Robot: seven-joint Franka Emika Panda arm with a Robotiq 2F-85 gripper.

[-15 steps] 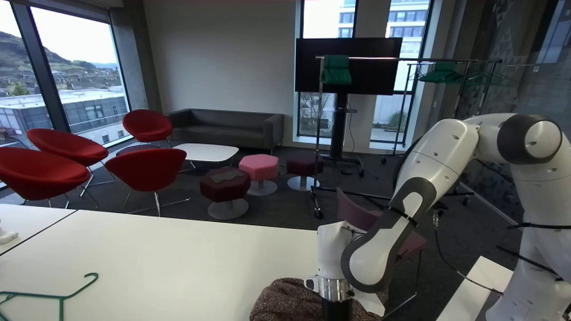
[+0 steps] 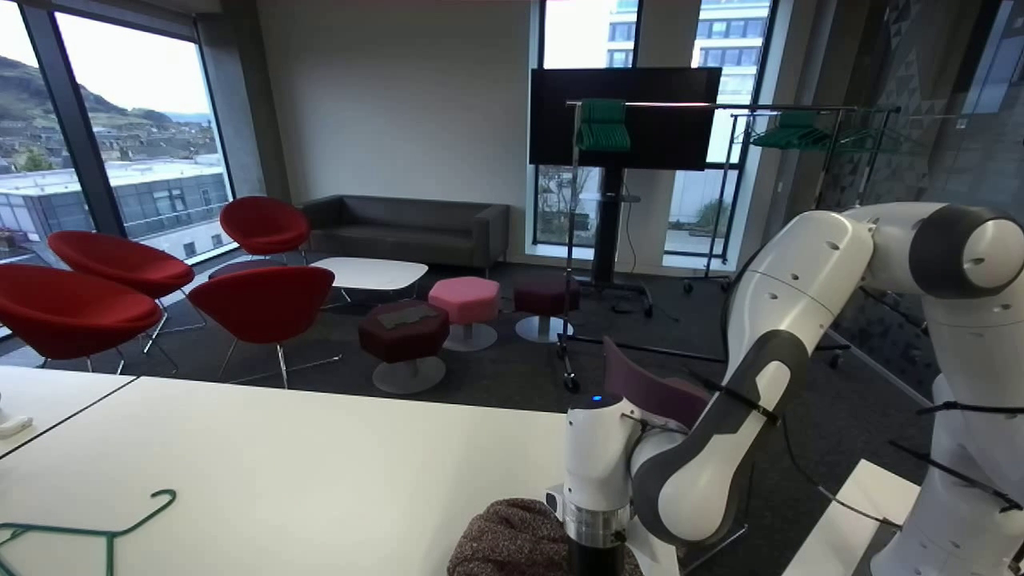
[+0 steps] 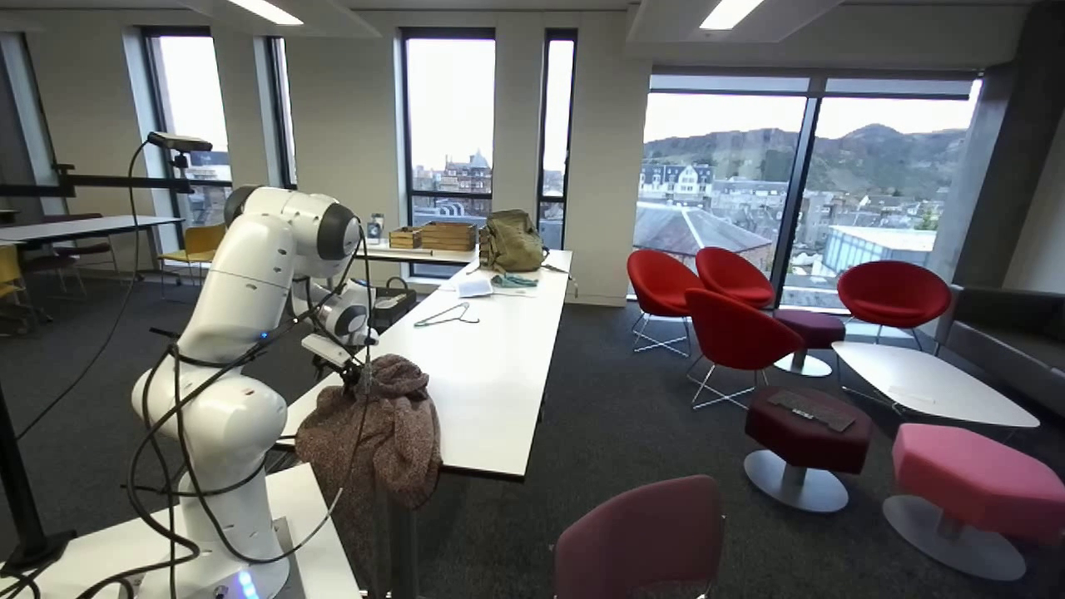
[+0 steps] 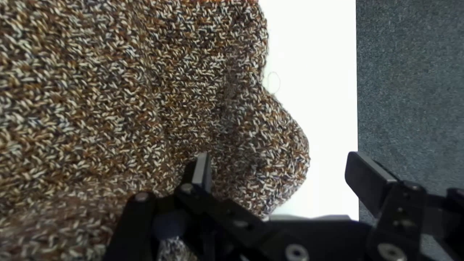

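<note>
A brown speckled knit garment (image 3: 394,439) lies bunched on the near end of the white table and hangs down over its edge. In exterior view 1 only its upper folds (image 2: 504,542) show, at the bottom of the picture. My gripper stands open over the garment's border, its fingers wide apart. One finger (image 4: 202,172) is over the knit; the other (image 4: 369,178) is past the fabric, near the table's edge. A rounded fold lies between them, and whether either finger touches it I cannot tell. A green hanger (image 2: 110,531) rests farther along the table.
The white table (image 2: 317,461) has a broad clear stretch between garment and hanger. A green backpack (image 3: 511,240) and wooden boxes (image 3: 447,236) are at the far end. A chair (image 3: 644,544) stands beside the table's near end.
In exterior view 1 the hand has shifted slightly left, and the wrist has turned so a blue light shows on top. The hanger has not moved.
</note>
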